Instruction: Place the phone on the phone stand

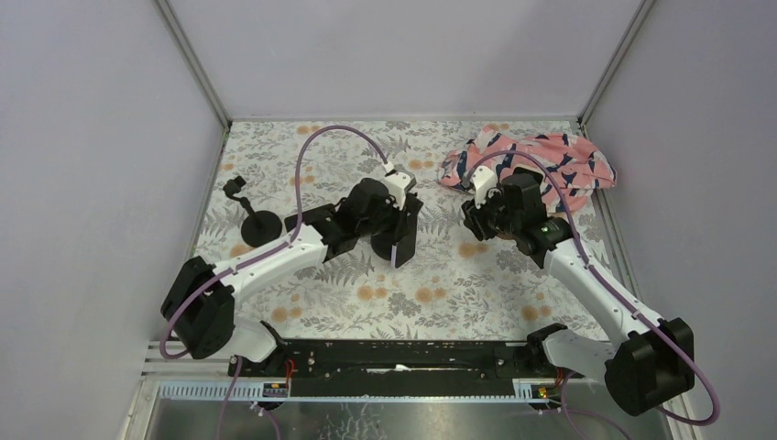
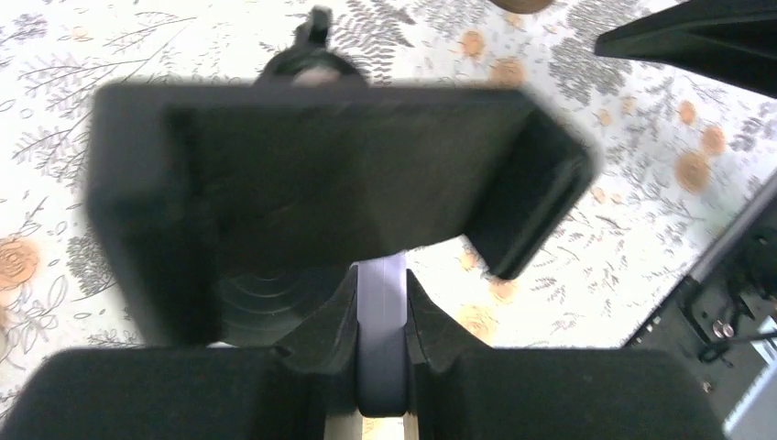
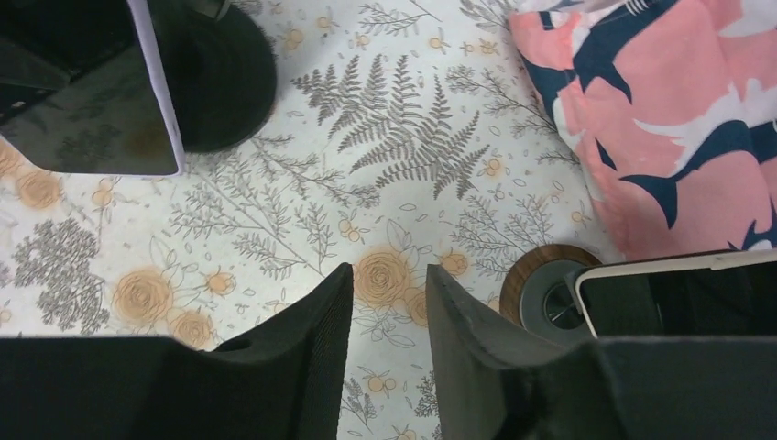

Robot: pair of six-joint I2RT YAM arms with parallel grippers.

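My left gripper (image 1: 400,215) is shut on the edge of a dark phone with a lavender rim (image 2: 382,321), at a phone stand on a round black base (image 3: 229,73) at the table's middle. The phone stands tilted over that base. My right gripper is partly open over bare table to the right, nothing between its fingers. A dark flat slab, likely a phone (image 1: 302,216), lies left of the middle, partly behind the left arm.
Another stand (image 1: 261,229) with a bare arm is at the left. A second black device on a round base (image 3: 678,298) sits under the right arm. A pink patterned cloth (image 1: 573,165) lies at the back right. The front middle is clear.
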